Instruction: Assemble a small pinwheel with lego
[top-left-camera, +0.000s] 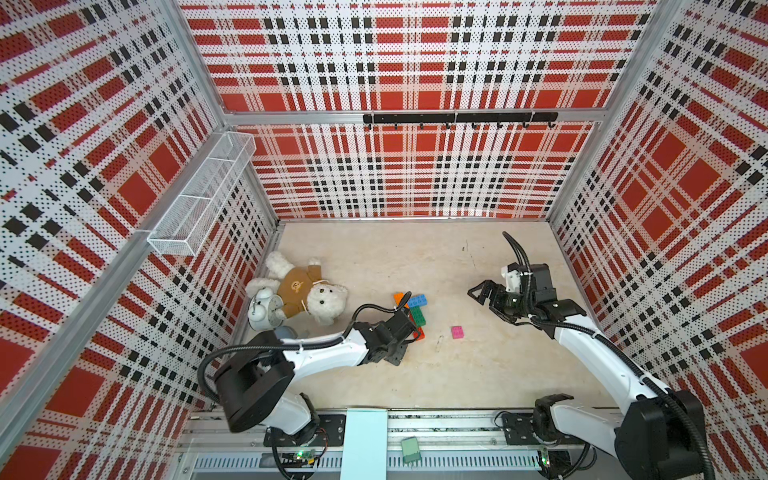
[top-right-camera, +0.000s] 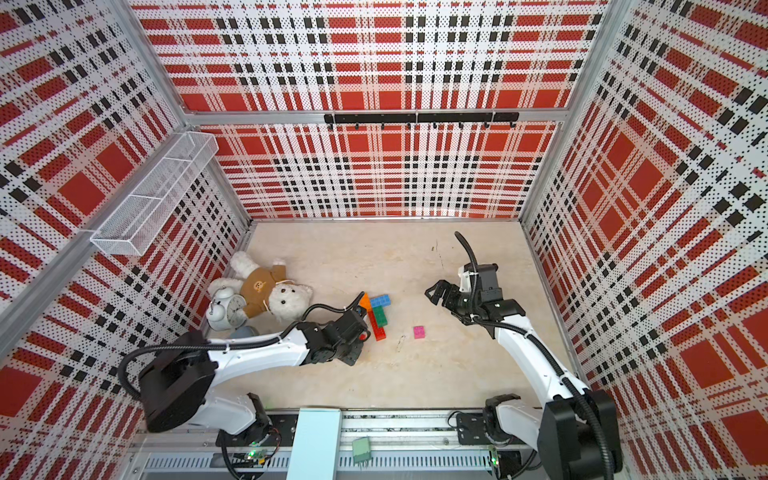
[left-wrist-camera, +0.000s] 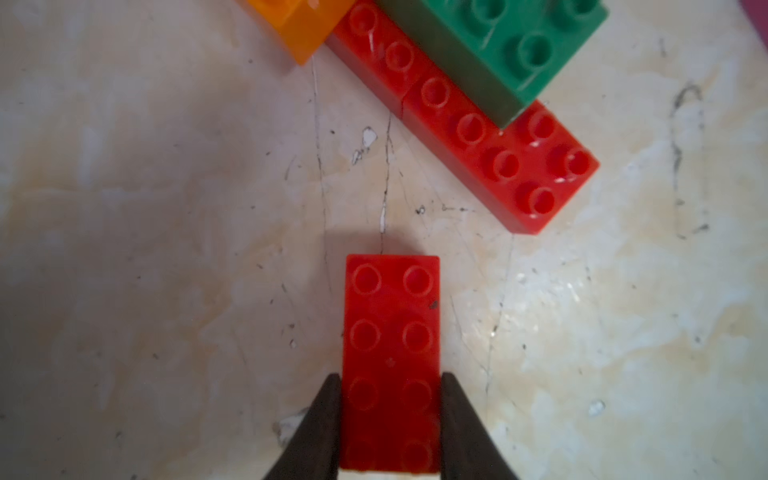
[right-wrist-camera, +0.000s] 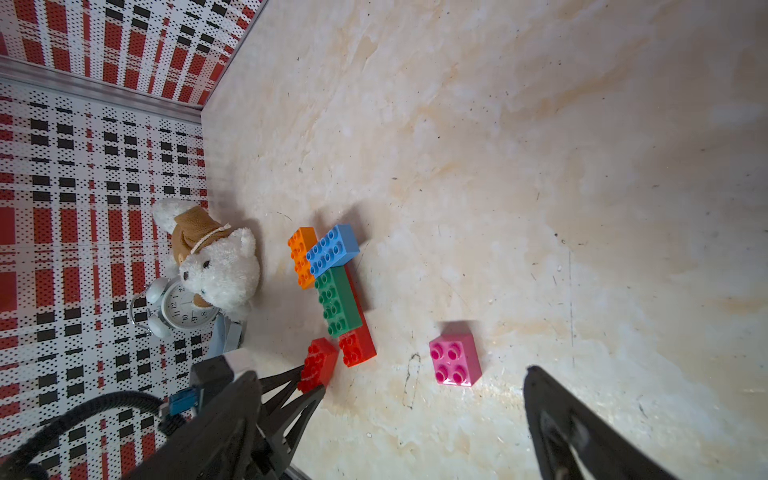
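In the left wrist view, my left gripper is shut on a long red brick (left-wrist-camera: 390, 336), just below a joined group of lego: two red bricks (left-wrist-camera: 480, 136), a green brick (left-wrist-camera: 496, 40) and an orange brick (left-wrist-camera: 296, 20). The right wrist view also shows a blue brick (right-wrist-camera: 332, 249) at the group's upper end. A pink 2x2 brick (right-wrist-camera: 454, 360) lies apart to the right. My right gripper (top-left-camera: 484, 291) hangs open at the right of the table, nothing between its fingers.
A plush bear (top-left-camera: 297, 288) and a white alarm clock (right-wrist-camera: 185, 306) lie at the left edge. The back and centre right of the table are clear. A wire basket (top-left-camera: 196, 200) is fixed on the left wall.
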